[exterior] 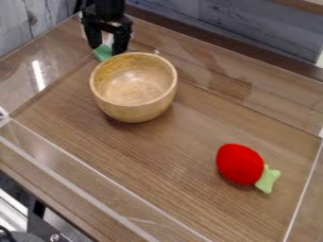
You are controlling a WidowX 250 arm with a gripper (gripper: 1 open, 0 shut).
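A black gripper (108, 40) hangs at the top left, low over a small green object (102, 52) just behind a wide wooden bowl (136, 90). The gripper is open; its fingers partly hide the green object, and whether they touch it is unclear. A red plush-like object with a pale green top (240, 164) lies at the lower right.
The wooden table (177, 180) is largely clear in the middle and at the upper right. A pale wall or edge runs along the left, with dark cables at the lower left corner.
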